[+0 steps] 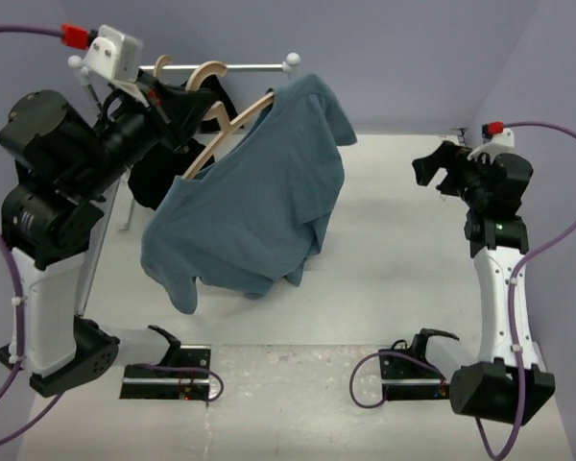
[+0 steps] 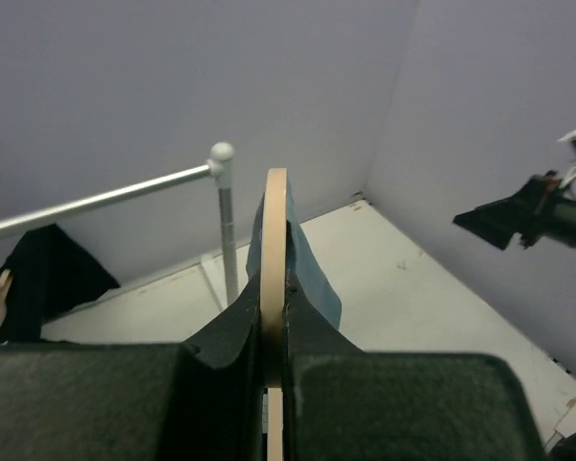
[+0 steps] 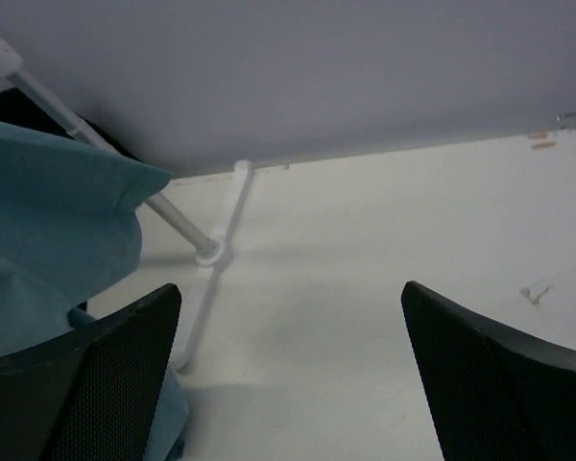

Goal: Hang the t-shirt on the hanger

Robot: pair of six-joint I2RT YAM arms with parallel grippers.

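Note:
The blue t-shirt (image 1: 259,202) hangs on the wooden hanger (image 1: 232,125), both shoulders draped over its arms, with the neckline slack between them. My left gripper (image 1: 194,108) is shut on the hanger near its hook, holding it up in the air; in the left wrist view the hanger (image 2: 274,259) stands edge-on between the black fingers. At the right, my right gripper (image 1: 432,173) is apart from the cloth. In the right wrist view its fingers (image 3: 125,375) are wide apart with nothing between them, and the shirt (image 3: 48,221) shows at the left.
A white rack's rail (image 1: 254,67) runs behind the hanger. Black clothing (image 1: 168,173) hangs from it on another wooden hanger (image 1: 161,63). The white table (image 1: 394,250) is bare between the shirt and my right arm.

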